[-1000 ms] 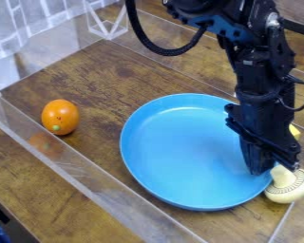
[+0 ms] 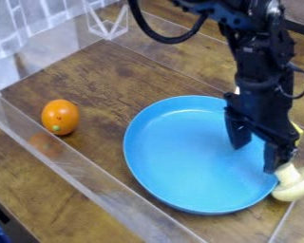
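Note:
A black gripper [image 2: 258, 135] hangs over the right side of a blue plate [image 2: 180, 157], fingers pointing down, apart. Beside the plate's lower right lies a white mushroom-like object [image 2: 294, 184], close under the gripper's right side. A yellow object, partly hidden behind the gripper, sits at the plate's right. An orange fruit [image 2: 61, 117] rests on the wooden table at the left.
The wooden table [image 2: 79, 180] is clear around the fruit. Transparent walls [image 2: 98, 199] run along the near left and upper left. A black cable arches over the top.
The gripper has risen slightly from beside the white object, which now shows more fully. The plate and orange fruit look unmoved.

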